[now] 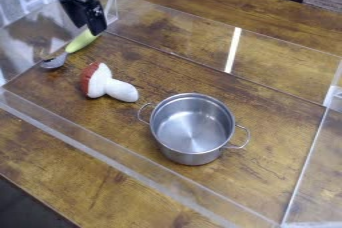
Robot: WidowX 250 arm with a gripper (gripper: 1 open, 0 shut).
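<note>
My black gripper (88, 18) hangs at the top left, open, just above and behind a yellow-green elongated object (80, 41), perhaps a toy vegetable. A small metal utensil (54, 62), like a ladle or spoon, lies just in front of that object. A toy mushroom (114, 89) with a red-and-white cap lies on the wooden table to the right and nearer. A steel pot (191, 130) with two handles stands empty at centre right.
Clear low walls or panels edge the wooden work area (267, 152) on the left, front and right. The middle and back of the table are mostly bare. A dark slot sits at the back edge.
</note>
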